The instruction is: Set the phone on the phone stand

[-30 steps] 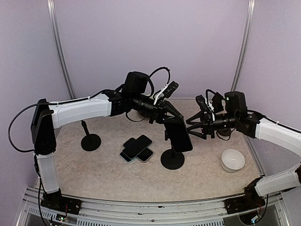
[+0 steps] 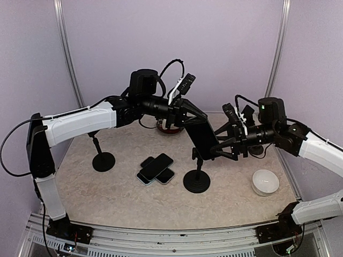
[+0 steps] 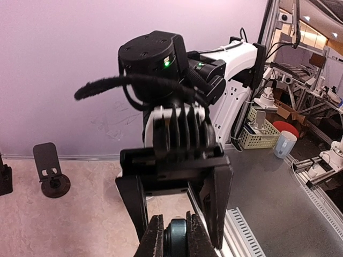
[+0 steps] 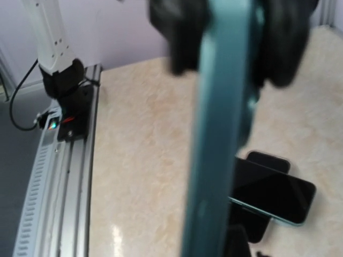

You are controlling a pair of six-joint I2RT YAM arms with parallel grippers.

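Note:
A dark phone hangs tilted above the black phone stand, with my left gripper shut on its upper end. My right gripper stands open at the phone's lower right, its fingers around or beside that end; contact is unclear. In the left wrist view the phone's teal edge shows between the left fingertips, with the right gripper just beyond. In the right wrist view the phone's edge is close and blurred.
Several phones lie piled left of the stand. Another stand is at the left, a white bowl at the right, and a dish behind the left arm. The table front is clear.
My left gripper rose with the phone, which tilts more and sits higher over the stand. My right gripper has moved up and forward to the phone's lower end.

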